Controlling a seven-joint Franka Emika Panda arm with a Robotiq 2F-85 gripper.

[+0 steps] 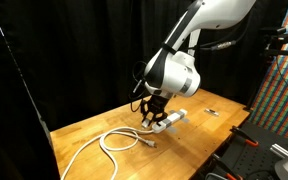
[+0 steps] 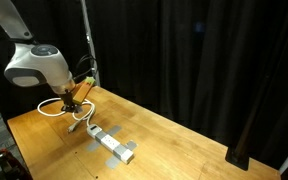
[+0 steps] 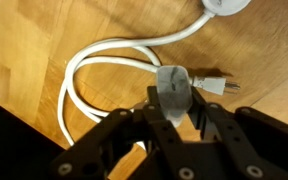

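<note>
My gripper is shut on a small pale block, which hangs above the cord in the wrist view; its exact kind is hard to tell. In exterior view 1 the gripper is just left of a white power strip lying on the table. That strip shows lengthwise in exterior view 2, and only its rounded end reaches the wrist view. A white cord runs from it in loops. The cord's plug, prongs bare, lies on the table beside the held block.
Flat grey patches surround the strip on the wooden table. Small flat pieces lie toward the right in exterior view 1. Black curtains stand behind. Much of the table is bare.
</note>
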